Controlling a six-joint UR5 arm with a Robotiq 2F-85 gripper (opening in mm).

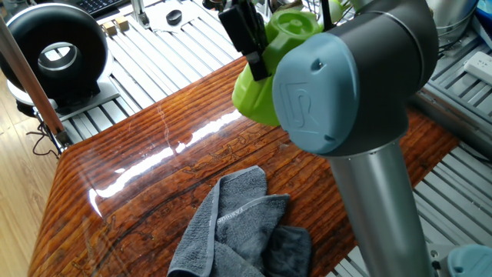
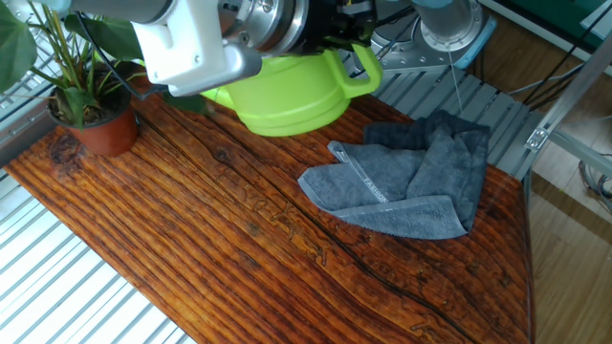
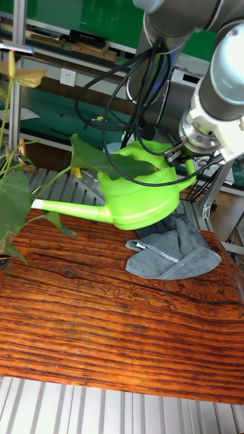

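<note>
A bright green watering can [image 3: 141, 199] is held up over the wooden table, its long spout [image 3: 76, 210] reaching left toward the potted plant [image 2: 107, 129]. My gripper [image 3: 175, 154] is shut on the can at its handle side. The arm and cables cover part of the grip, and the fingertips are hard to make out. In exterior view 1 the arm's blue-capped joint hides much of the can. Green leaves overlap the spout's end in exterior view 3, so whether they touch cannot be told.
A crumpled grey towel [image 2: 406, 182] lies on the wooden table [image 2: 229, 248], below and beside the can. A black ring-shaped device [image 1: 58, 58] stands off the table's corner. Loose black cables [image 3: 108, 137] hang around the wrist. Much of the tabletop is bare.
</note>
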